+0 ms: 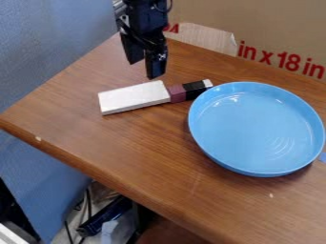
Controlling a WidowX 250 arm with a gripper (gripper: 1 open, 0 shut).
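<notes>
A row of blocks lies on the wooden table: a long white block (132,98), then a maroon piece (177,93) and a dark piece with a white end (196,89). My black gripper (144,65) hangs above and behind the white block, its two fingers apart with nothing visible between them.
A light blue plate (254,128) fills the right part of the table. A cardboard box (268,29) stands at the back. The table's left and front areas are bare; clutter lies below its left edge.
</notes>
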